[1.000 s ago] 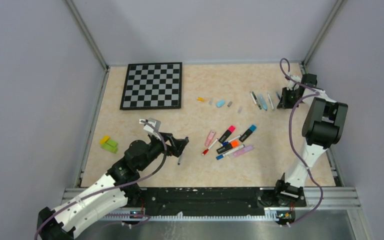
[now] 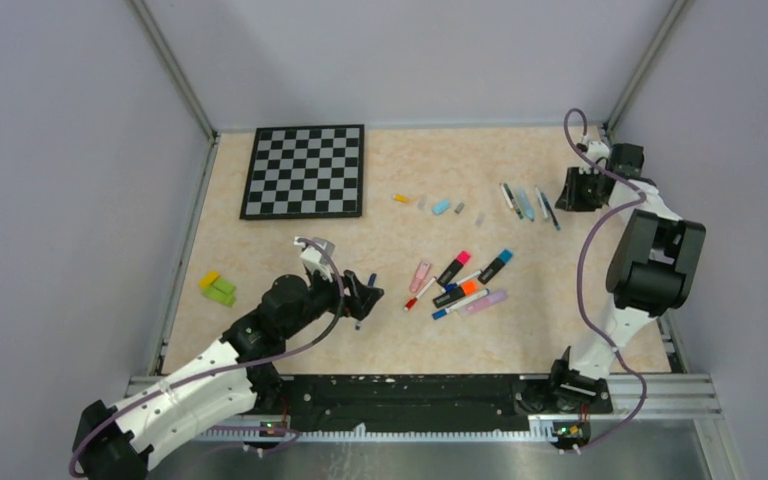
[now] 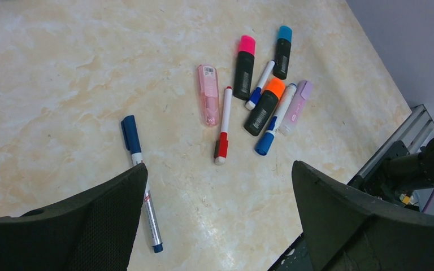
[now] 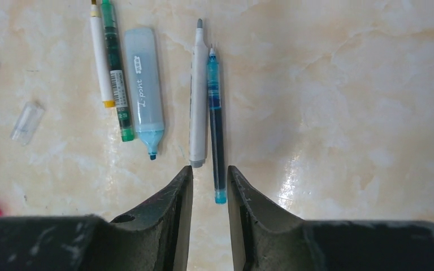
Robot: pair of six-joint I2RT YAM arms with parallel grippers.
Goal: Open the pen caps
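Observation:
In the right wrist view a blue pen (image 4: pixel 217 130) lies bare-tipped on the table beside a white marker (image 4: pixel 198 101). My right gripper stands open above the blue pen's rear end, its fingers apart from it. A light blue marker (image 4: pixel 145 84), a green pen (image 4: pixel 117 73) and a white-and-yellow pen (image 4: pixel 100 56) lie left of these, uncapped. My left gripper is wide open over the table. A white pen with a dark blue cap (image 3: pixel 131 135) lies near its left finger, partly hidden. A red-capped marker (image 3: pixel 221 147) lies farther right, between the fingers in view.
Several capped highlighters and markers lie mid-table, including a pink-capped one (image 3: pixel 244 68), an orange-capped one (image 3: pixel 265 107) and a purple one (image 3: pixel 296 107). Loose caps, such as a yellow one (image 2: pixel 401 198), lie behind them. A chessboard (image 2: pixel 305 172) occupies the back left. The front left is mostly clear.
My right gripper has backed away from the blue pen, upward. The left gripper has shifted slightly right and toward the front, still open.

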